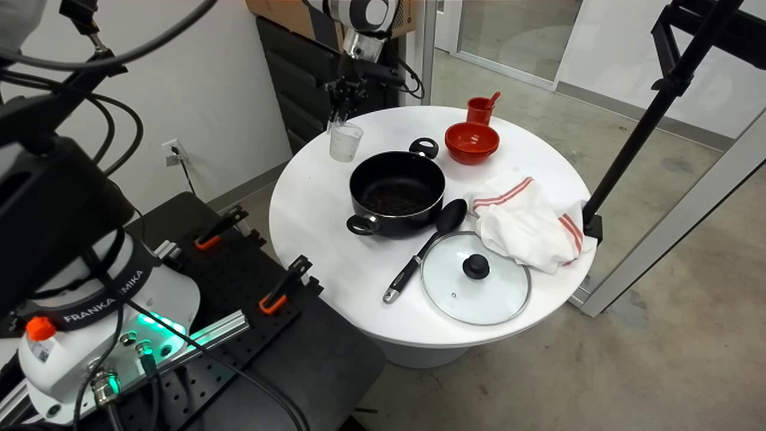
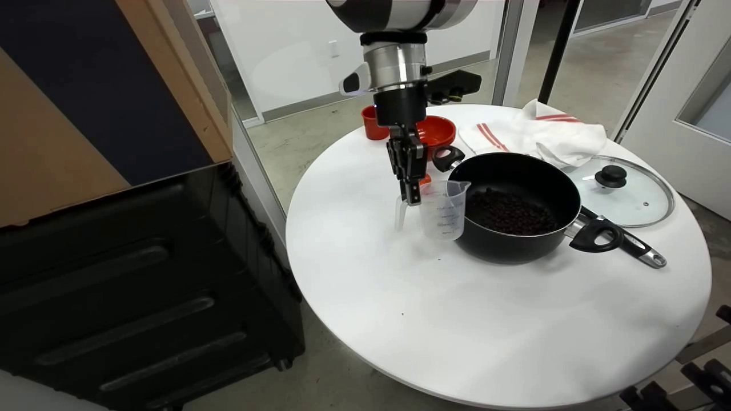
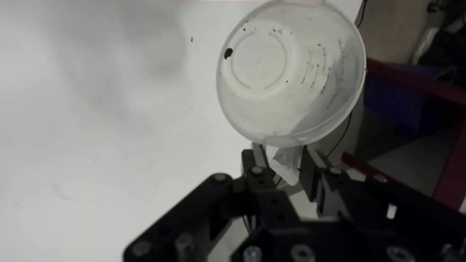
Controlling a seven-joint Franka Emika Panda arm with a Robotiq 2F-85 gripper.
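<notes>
A clear plastic measuring cup hangs by its handle from my gripper, whose fingers are shut on that handle. Inside the cup only a few dark specks show; otherwise it looks empty. In exterior view 2 the cup is close to upright, beside the black pot; whether its base touches the table cannot be told. Dark beans cover the pot's bottom. Exterior view 1 has my gripper at the table's far left, with the cup below it.
Behind the pot stand red bowls and a red cup. A black spoon, a glass lid and a white towel lie at the right. The white table is bare in front of the pot in exterior view 2.
</notes>
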